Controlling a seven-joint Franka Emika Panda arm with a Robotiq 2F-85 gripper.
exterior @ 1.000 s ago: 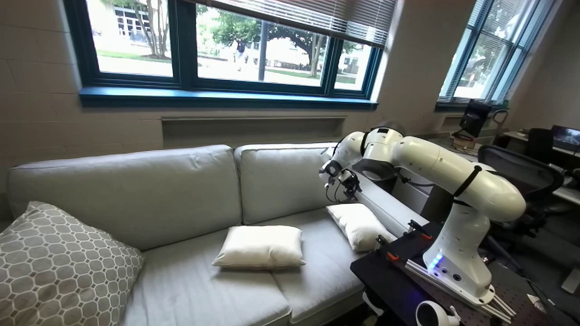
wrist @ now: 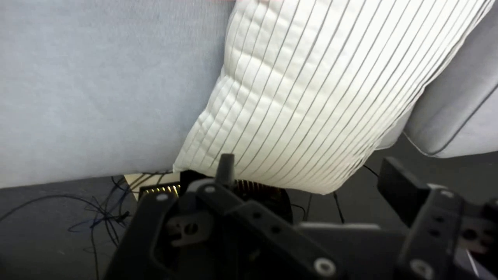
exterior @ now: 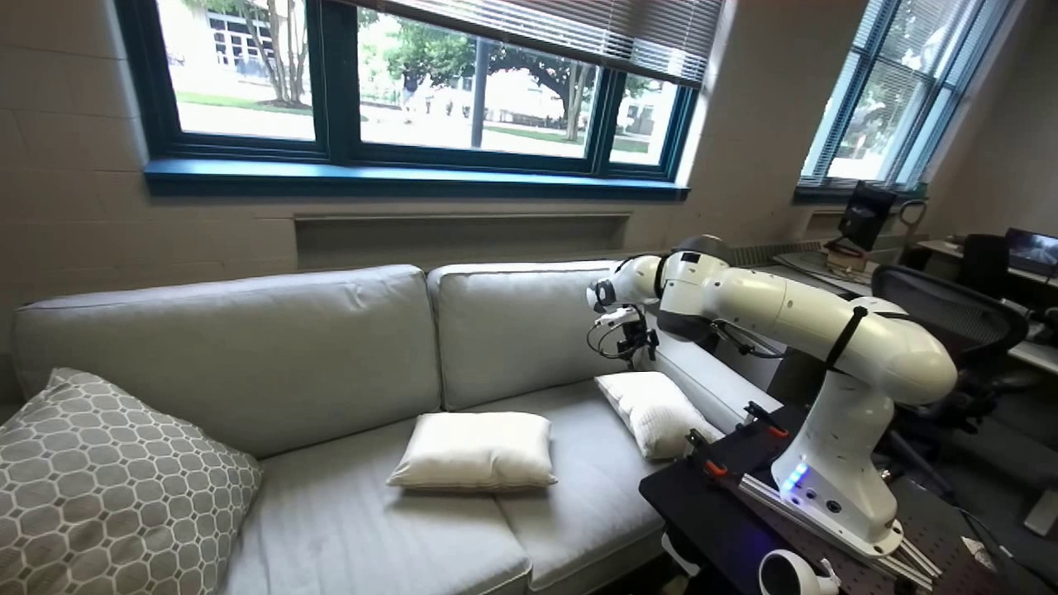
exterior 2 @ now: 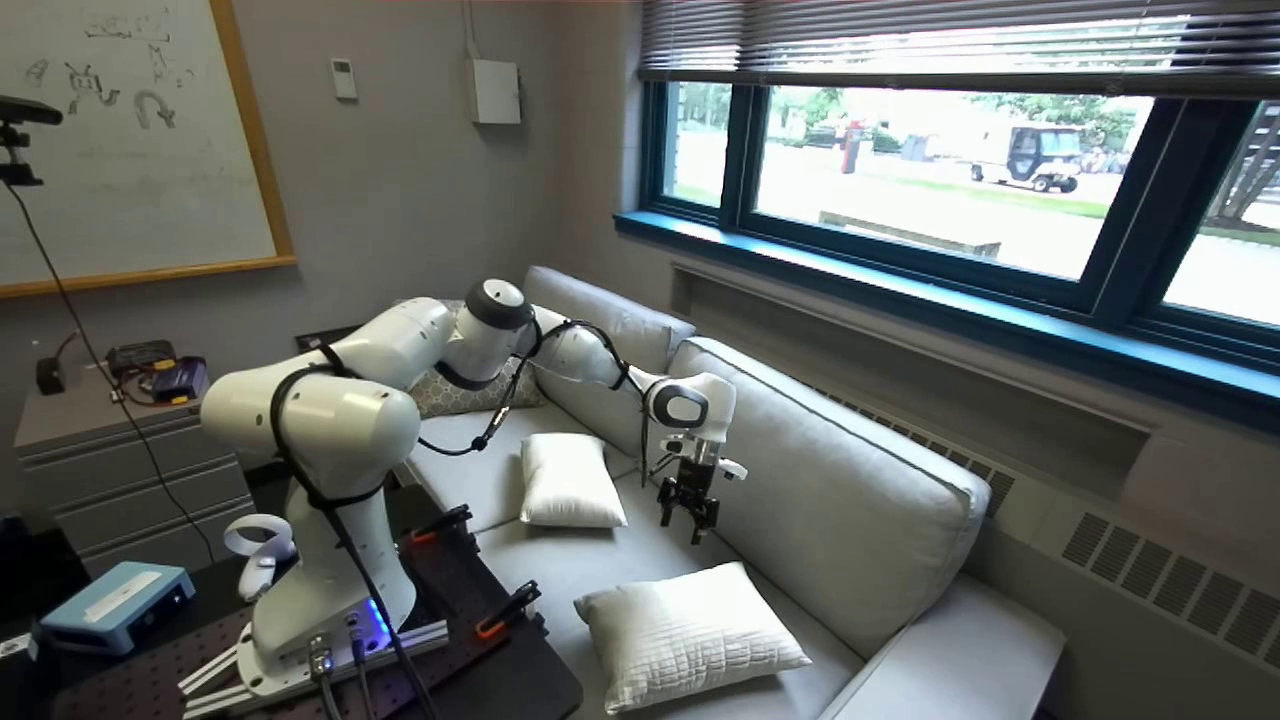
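Observation:
My gripper (exterior 2: pixel 689 528) hangs above the sofa seat near the backrest, open and pointing down, with nothing between its fingers. Below it and towards the sofa's arm lies a white pillow with stitched lines (exterior 2: pixel 696 636); in the wrist view this striped pillow (wrist: pixel 298 102) fills the upper middle, apart from the fingertips. A plain white pillow (exterior: pixel 474 451) rests flat near the seam between the two seat cushions. At the sofa's far left leans a large grey pillow with a white lattice pattern (exterior: pixel 119 486); in the second exterior view the arm partly hides it.
The grey sofa (exterior: pixel 337 506) has bare seat between the lattice pillow and the plain one. Its backrest (exterior 2: pixel 828 456) rises close behind my gripper. A black table with clamps (exterior: pixel 694 486) adjoins the sofa's front. Loose cables (wrist: pixel 105 212) lie on the floor.
My gripper has swung from a tilted pose to pointing more steeply down, and the wrist has shifted slightly. The pillows have stayed in place.

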